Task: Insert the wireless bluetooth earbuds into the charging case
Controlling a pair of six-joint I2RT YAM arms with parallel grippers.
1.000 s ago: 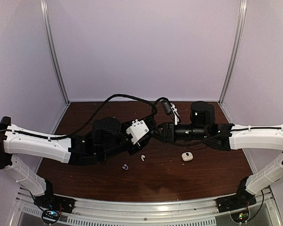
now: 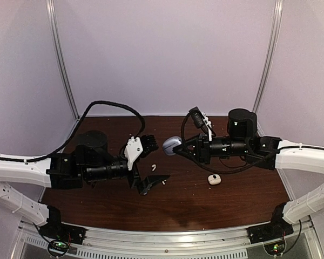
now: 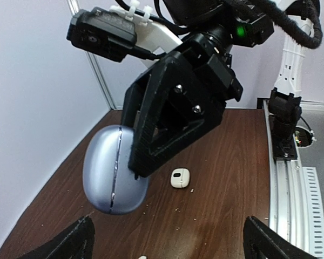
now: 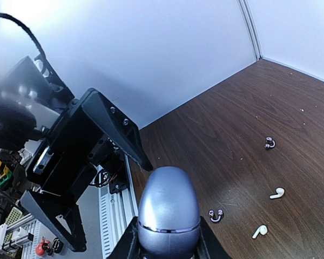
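My right gripper [image 2: 184, 145] is shut on a silver-blue charging case [image 2: 172, 145], raised above the table; the case [image 3: 115, 168] shows a seam in the left wrist view and fills the lower middle of the right wrist view [image 4: 169, 210]. My left gripper [image 2: 154, 182] stands open to the lower left of the case, nothing between its fingers. In the right wrist view two dark earbud pieces [image 4: 269, 143] lie on the table, along with two white earbuds [image 4: 277, 194].
A white case [image 2: 214, 179] lies on the wooden table [image 2: 232, 199] at the right. Pale walls enclose the back and sides. The front of the table is largely bare.
My left gripper has pulled away to the lower left from the case, which is now uncovered. My right gripper has risen slightly with the case in it.
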